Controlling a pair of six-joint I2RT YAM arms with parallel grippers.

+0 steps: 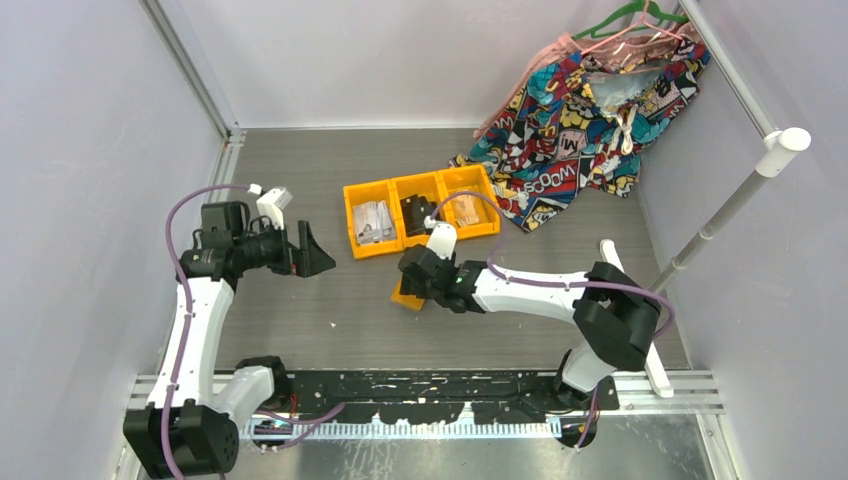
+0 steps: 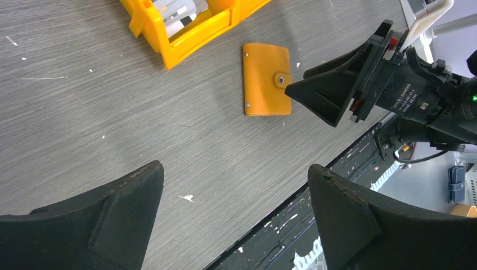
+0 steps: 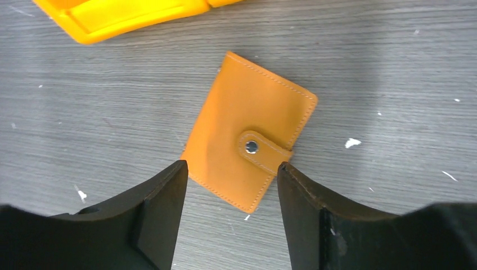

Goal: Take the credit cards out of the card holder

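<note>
An orange leather card holder (image 3: 230,124) with a snap tab lies shut on the grey table (image 2: 112,124); no cards show. In the top view it is partly hidden under my right gripper (image 1: 417,280). In the right wrist view the open right fingertips (image 3: 179,169) stand just over its near side, with nothing held between them. My left gripper (image 1: 312,252) is open and empty, to the left of the holder; in the left wrist view the holder (image 2: 261,79) lies ahead, with the right gripper beside it.
An orange three-compartment tray (image 1: 372,250) with items sits behind the holder. Patterned clothes (image 1: 560,150) on hangers hang at the back right, and a white stand foot (image 1: 650,350) lies at the right edge. The table's left part is clear.
</note>
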